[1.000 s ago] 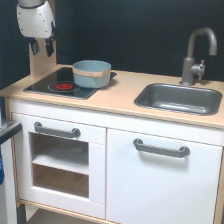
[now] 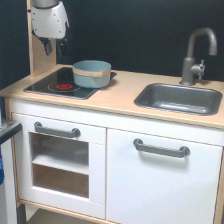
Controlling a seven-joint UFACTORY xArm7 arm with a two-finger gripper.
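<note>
A blue-grey pot (image 2: 92,80) stands upright at the right side of the black stovetop (image 2: 45,87), which shows a red burner ring (image 2: 62,86). The inside of the pot is mostly out of sight. Up and to the left of the pot, my white gripper (image 2: 55,46) hangs above the stovetop, pointing down. Its dark fingers (image 2: 46,46) are spread apart. Nothing shows between them, and they touch neither the pot nor the stove.
At the right, a grey sink (image 2: 180,97) is set into the wooden counter (image 2: 125,90), with a tall faucet (image 2: 190,62) behind it. Bare counter lies between pot and sink. Below are an open-fronted oven (image 2: 62,160) and a white cabinet door (image 2: 160,180).
My gripper has moved a short way to the right, closer to the pot. The pot, stovetop and sink have stayed where they were.
</note>
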